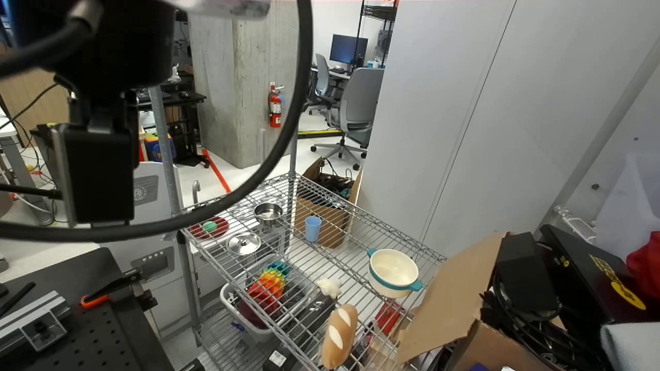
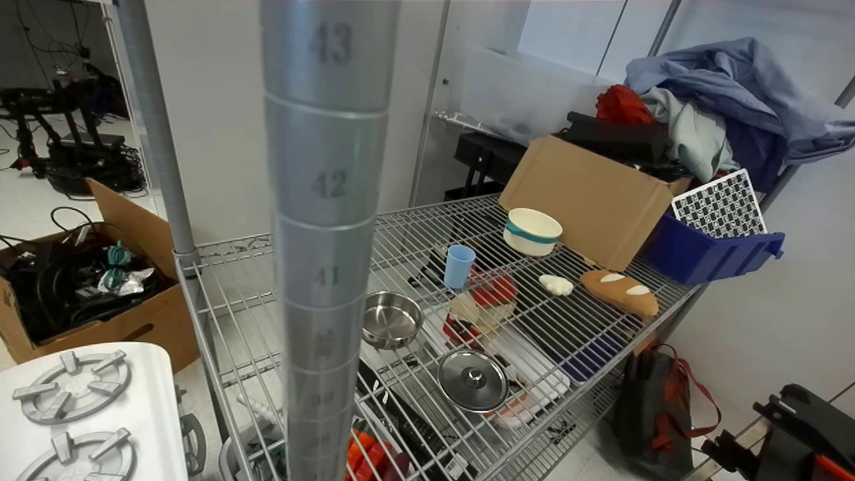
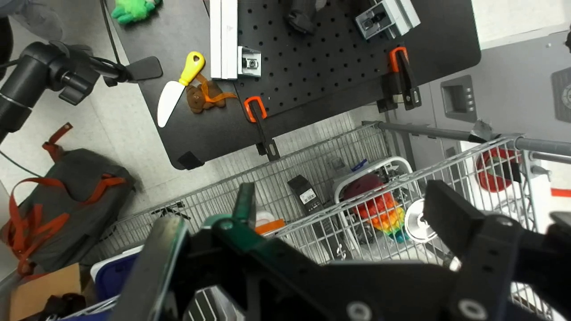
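Observation:
My gripper stands open in the wrist view, high above the shelf and black table, its fingers wide apart with nothing held between them. On the wire shelf (image 1: 371, 225) are a cream pot with teal handles (image 1: 394, 272), a light blue cup (image 1: 313, 228), a steel pan (image 1: 268, 213) and a round lid (image 1: 244, 243). A bread loaf (image 1: 340, 337) and a small white piece (image 1: 329, 287) lie nearer the front. The second exterior view repeats the cup (image 2: 459, 267), pot (image 2: 532, 232), lid (image 2: 473, 380) and loaf (image 2: 619, 292).
A yellow-handled knife (image 3: 180, 87) and brown plush toy (image 3: 204, 98) lie on the black table (image 3: 316, 91). Orange clamps (image 3: 255, 109) grip its edge. Metal posts (image 2: 324, 240) rise at the shelf's corners, and an open cardboard box (image 1: 455, 297) crowds the right end.

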